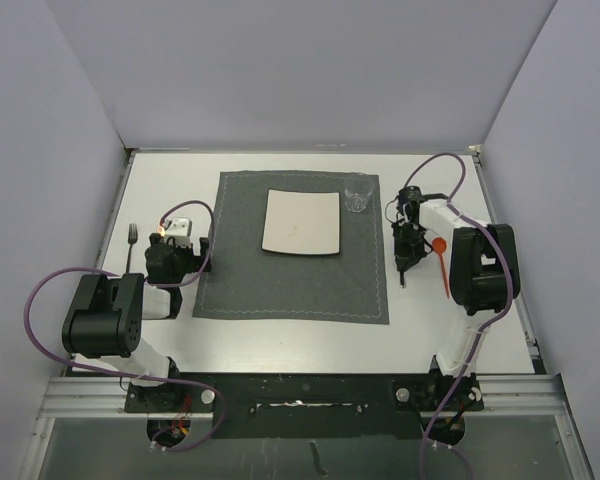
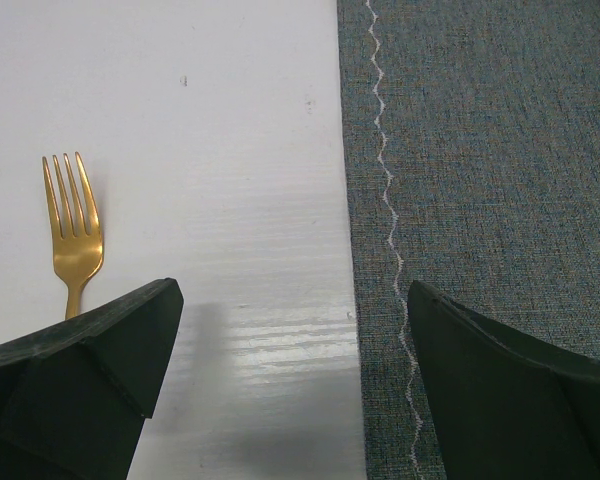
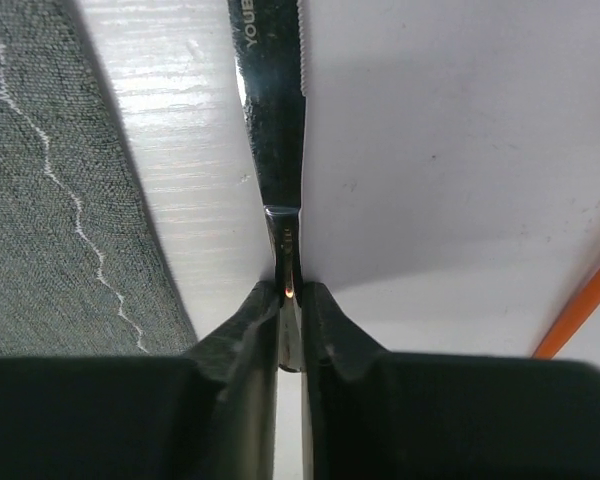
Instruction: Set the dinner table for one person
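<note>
The knife (image 3: 272, 130), dark and shiny, lies on the white table just right of the grey placemat (image 1: 290, 290). Around its handle the fingertips of my right gripper are closed, touching both sides. Only the knife's near end (image 1: 402, 281) shows from above. My left gripper stands open over the placemat's left edge, empty between its fingers. Left of it lies a gold fork (image 2: 77, 245) on bare table. A cream square plate (image 1: 300, 222) rests on the upper middle of the placemat, with a clear glass (image 1: 358, 192) at its upper right.
An orange spoon (image 1: 441, 262) lies close to the right of the knife, beside my right arm (image 1: 485, 265). The lower half of the placemat is clear, as is the table strip in front of it.
</note>
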